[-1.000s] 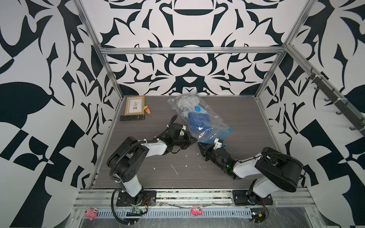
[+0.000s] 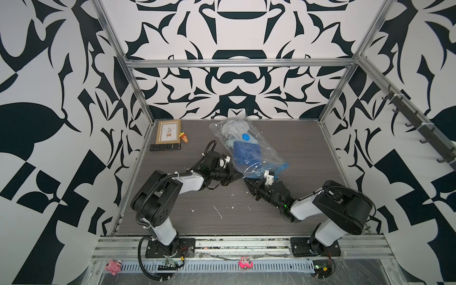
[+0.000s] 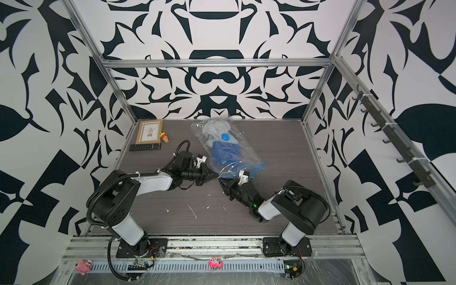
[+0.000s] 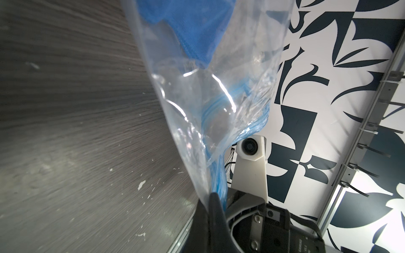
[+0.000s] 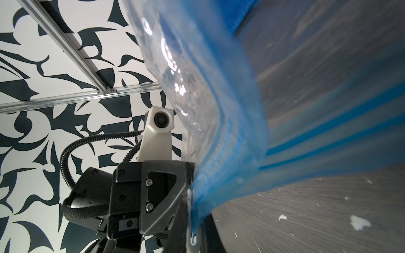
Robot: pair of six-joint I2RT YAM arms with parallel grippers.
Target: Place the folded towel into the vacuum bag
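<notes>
The clear vacuum bag (image 2: 266, 154) lies over the back middle of the table, its blue-edged mouth facing the arms. Inside it shows the blue folded towel (image 2: 247, 152), with pale grey cloth (image 2: 236, 128) farther back. My left gripper is shut, and the bag's film narrows into its fingertips. Close beside it, my right gripper is shut on the blue rim of the bag, where a small white piece (image 5: 192, 238) also shows. The rim billows from there in the right wrist view. Both grippers nearly meet at the bag's front corner.
A framed picture (image 2: 168, 131), a black remote (image 2: 164, 146) and a small toy (image 2: 183, 137) occupy the back left. Bare table (image 2: 304, 142) lies right of the bag, and the front middle is free except for small white scraps.
Both grippers have shifted slightly left, and the front of the bag has moved with them. The towel stays inside the bag.
</notes>
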